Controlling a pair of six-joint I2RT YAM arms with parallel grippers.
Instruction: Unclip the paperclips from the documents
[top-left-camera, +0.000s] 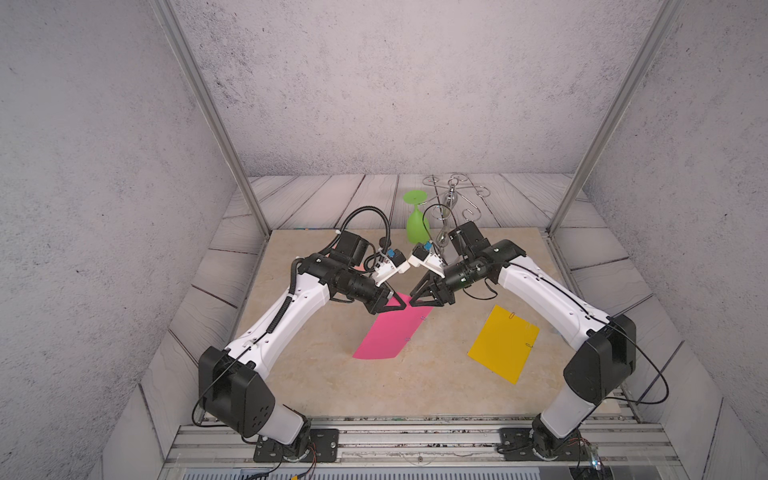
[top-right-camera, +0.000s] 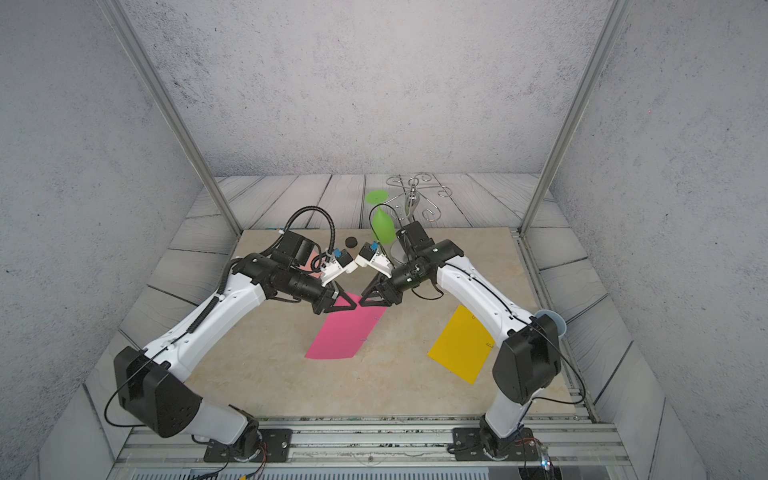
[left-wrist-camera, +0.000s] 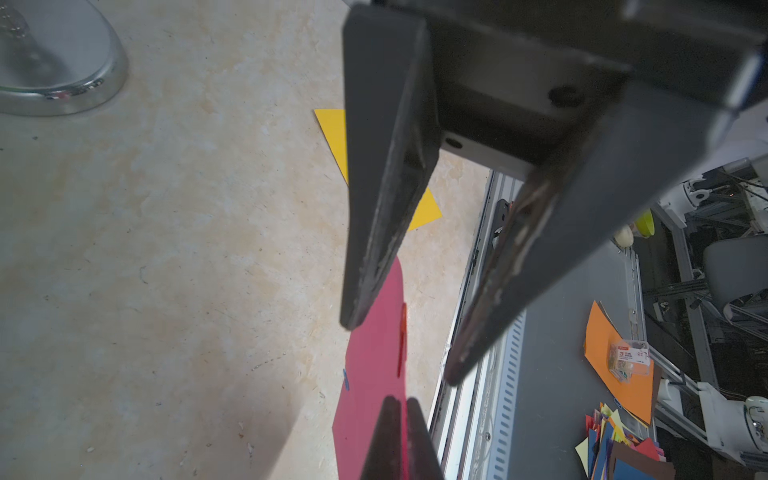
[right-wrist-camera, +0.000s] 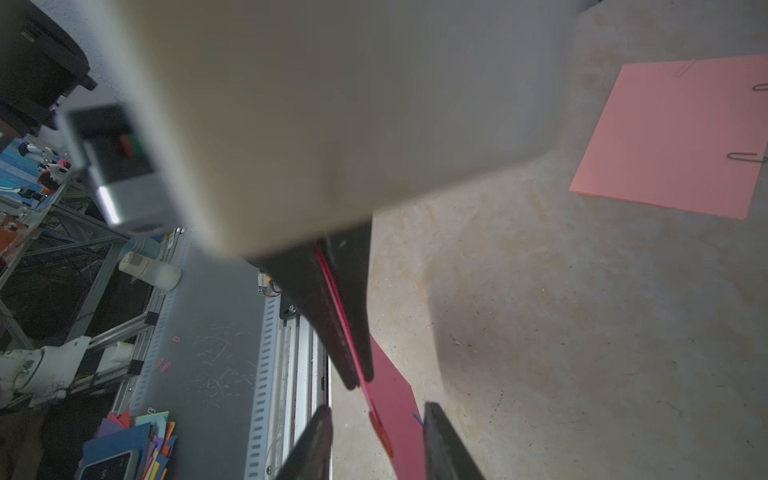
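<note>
A magenta sheet (top-left-camera: 388, 336) hangs from my left gripper (top-left-camera: 401, 306), which is shut on it, as the left wrist view shows, with an orange clip (left-wrist-camera: 402, 336) and a blue clip (left-wrist-camera: 345, 378) on it. My right gripper (top-left-camera: 413, 299) is part open at the sheet's top edge, very close to the left one. A yellow document (top-left-camera: 502, 344) with paperclips lies at the right. A light pink document (right-wrist-camera: 668, 136) with paperclips lies on the table.
A green vase (top-left-camera: 417, 224) and a chrome stand (top-left-camera: 452, 192) stand at the back. A light blue dish (top-right-camera: 553, 321) sits at the right edge. The table's front is clear.
</note>
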